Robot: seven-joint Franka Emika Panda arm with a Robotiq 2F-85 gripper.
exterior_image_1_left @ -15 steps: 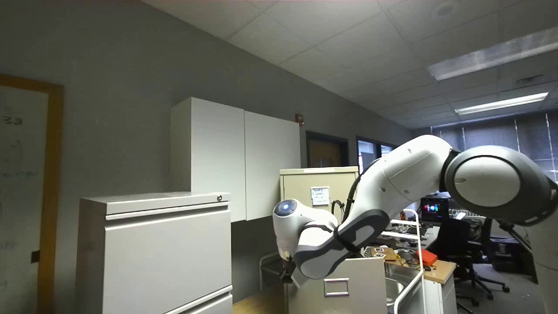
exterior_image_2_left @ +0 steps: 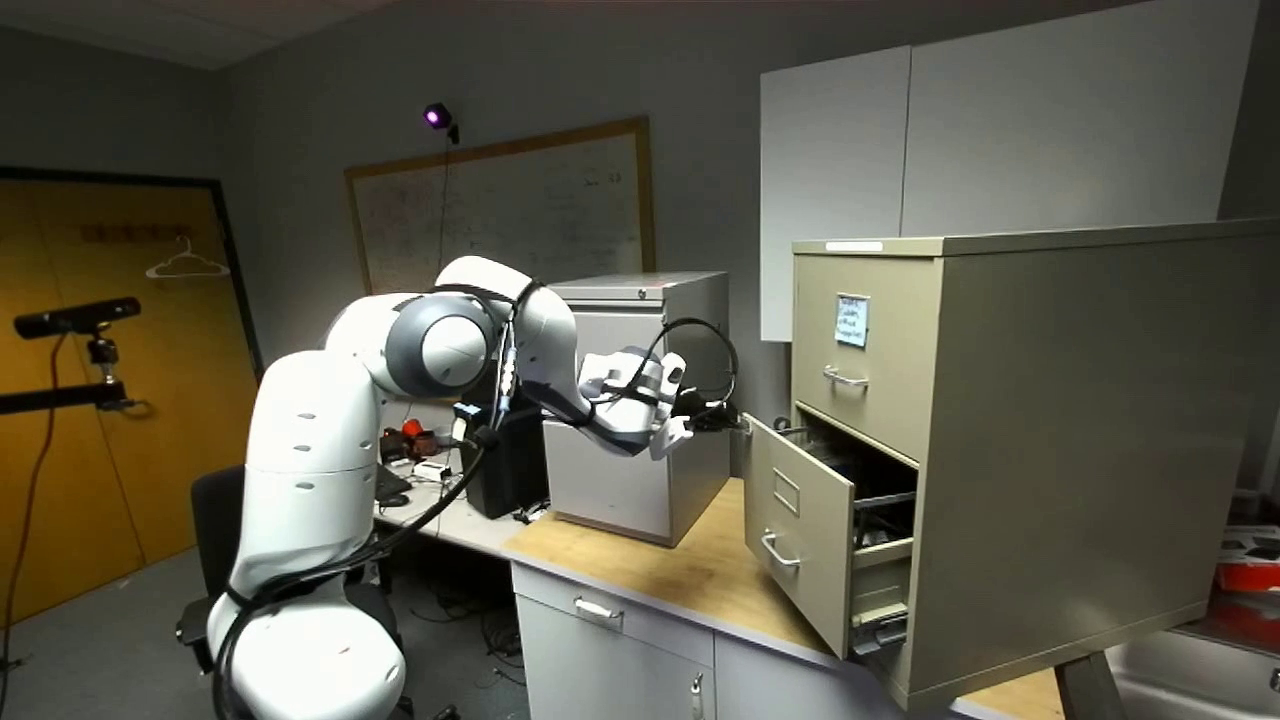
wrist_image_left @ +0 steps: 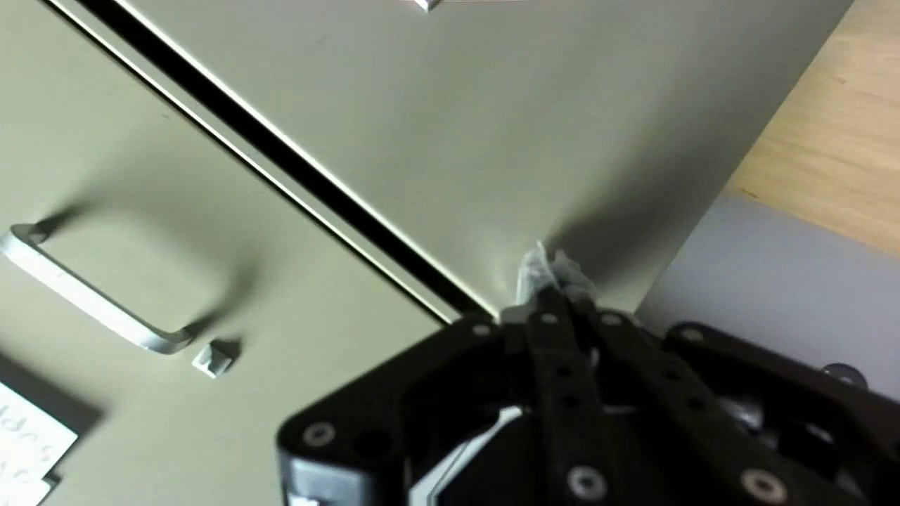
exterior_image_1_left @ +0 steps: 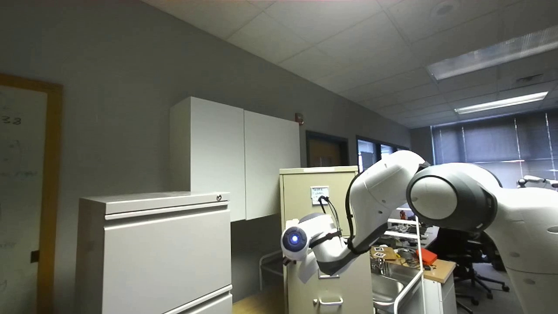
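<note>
A beige filing cabinet (exterior_image_2_left: pixel 1044 444) stands on the wooden counter. Its lower drawer (exterior_image_2_left: pixel 798 516) sticks out in exterior view 2. From the wrist view, a narrow dark gap separates that drawer's front (wrist_image_left: pixel 540 126) from the closed upper drawer (wrist_image_left: pixel 253 278). My gripper is shut, its pale tips at the drawer front near its top edge, toward one side; contact cannot be told. Nothing shows between the fingers. In exterior view 2 the gripper (exterior_image_2_left: pixel 717 415) is dark and small beside the drawer's upper left corner. The arm hides part of the drawer in exterior view 1.
A grey cabinet (exterior_image_2_left: pixel 606 468) stands close to the left of the arm's wrist. White wall cupboards (exterior_image_2_left: pixel 1008 132) hang behind. Bare wooden counter (exterior_image_2_left: pixel 720 558) lies between the two cabinets. The upper drawer's handle (wrist_image_left: pixel 93 295) juts out.
In exterior view 1 the lower drawer has moved back toward the cabinet, and its handle now shows. The arm's wrist has tilted and lowered, and the elbow has shifted left.
</note>
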